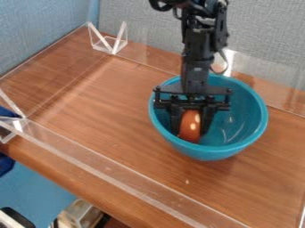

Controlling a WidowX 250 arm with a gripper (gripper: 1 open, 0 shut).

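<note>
My black gripper (190, 110) reaches down from the top into a large teal bowl (234, 134) on the wooden table at the right of the camera view. It is shut on an orange, rounded object (190, 126) inside the bowl, low at the front-left part of the interior. The fingertips partly cover the object, and the object's underside is hard to make out.
The wooden tabletop (89, 107) is clear to the left and in front of the bowl. A clear acrylic bracket (107, 40) is at the back left. Clear barriers edge the table, and a blue item (6, 116) lies at the left edge.
</note>
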